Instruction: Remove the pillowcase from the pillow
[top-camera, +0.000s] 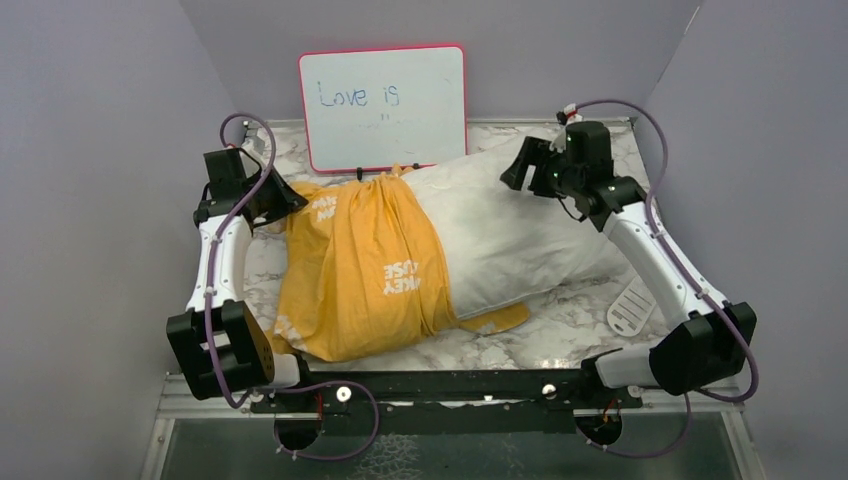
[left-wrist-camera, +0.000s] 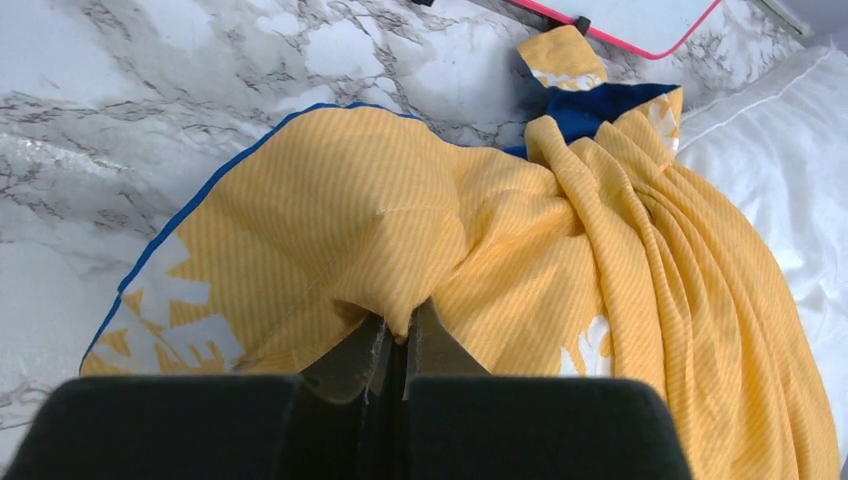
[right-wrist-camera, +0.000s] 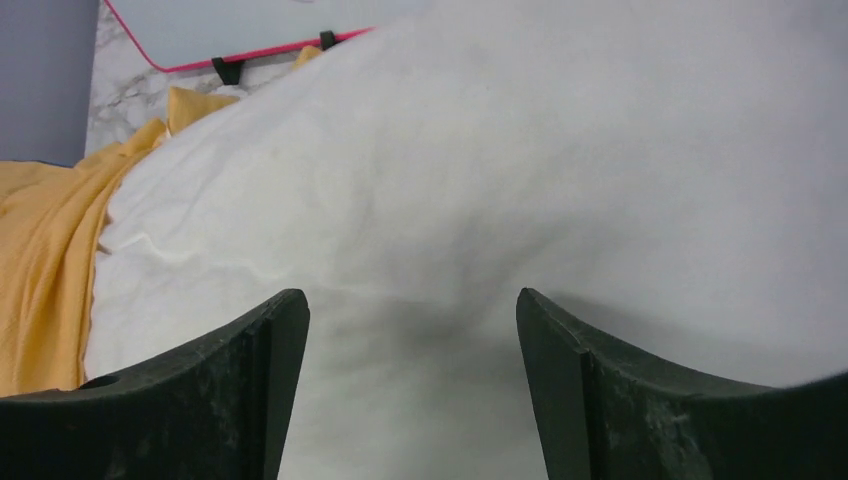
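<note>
The yellow striped pillowcase (top-camera: 365, 265) is bunched over the left part of the white pillow (top-camera: 500, 220), whose right part lies bare. In the left wrist view, my left gripper is shut on a fold of the pillowcase (left-wrist-camera: 300, 220). Its blue-edged hem shows toward the marble, and the fold rises into the fingertips. Over the bare pillow (right-wrist-camera: 400, 180), my right gripper has its fingers well apart with nothing between them. The pillow's far left end is hidden under the yellow cloth.
A whiteboard (top-camera: 385, 105) with a pink frame stands behind the pillow, and the cloth reaches near its lower edge. On the right of the marble table (top-camera: 560, 345) lies a white slotted object (top-camera: 631, 306). Free marble remains along the front.
</note>
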